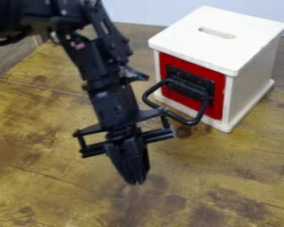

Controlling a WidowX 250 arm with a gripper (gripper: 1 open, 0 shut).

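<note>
My black gripper (134,168) points down over the wooden table at the middle of the view, its fingers held together with nothing visible between them. Behind it to the right stands a white box (223,41) with a slot on top and a red front (215,113). A black latch mechanism (190,85) with a looped handle is mounted on that front. The gripper is in front and to the left of the box, apart from it.
The wooden table (61,186) is bare to the left and in front of the gripper. A white wall runs behind the box, and a grey edge shows at the far left.
</note>
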